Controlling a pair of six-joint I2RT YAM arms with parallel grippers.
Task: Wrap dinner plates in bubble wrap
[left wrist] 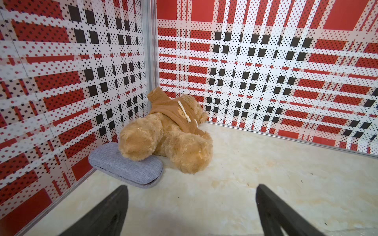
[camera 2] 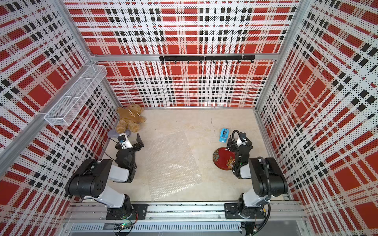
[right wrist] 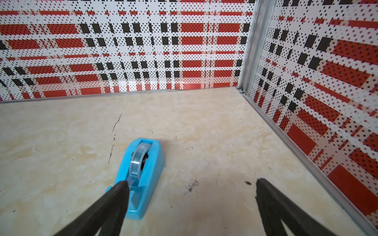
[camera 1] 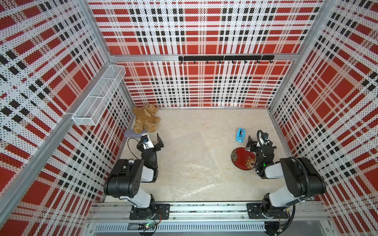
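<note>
A sheet of clear bubble wrap [camera 1: 191, 167] lies flat on the middle of the table. To its right rests a red plate [camera 1: 241, 158] with a floral rim, partly covered by the right arm in both top views. My right gripper is open and empty, over the plate's far right side. A blue tape dispenser [right wrist: 143, 177] stands just beyond it, toward the left of the right wrist view. Left of the wrap, my left gripper is open too, with bare table between its fingers.
In the back left corner a brown teddy bear [left wrist: 173, 129] leans on a grey case [left wrist: 126, 163]. A white wire basket [camera 1: 100, 94] hangs on the left wall, and a black hook rail [camera 1: 226, 58] runs along the back. The table's back middle is clear.
</note>
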